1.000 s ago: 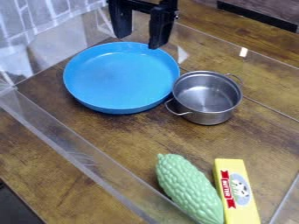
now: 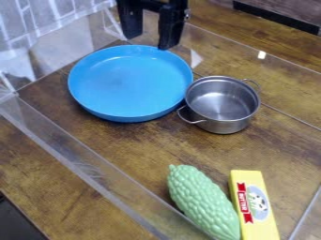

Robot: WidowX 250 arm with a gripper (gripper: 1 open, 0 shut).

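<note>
The black gripper point(image 2: 150, 28) hangs at the top centre, over the back edge of the blue plate point(image 2: 126, 84), its two fingers apart with nothing visible between them. A steel pot point(image 2: 222, 105) with two handles stands just right of the plate. At the lower right lie a green bumpy vegetable point(image 2: 201, 202), like a bitter melon, and a yellow butter box point(image 2: 254, 211) beside it.
The wooden tabletop point(image 2: 107, 164) is clear at the left and middle below the plate, and to the right of the pot. Clear plastic walls run along the sides, with white tiling at the top left.
</note>
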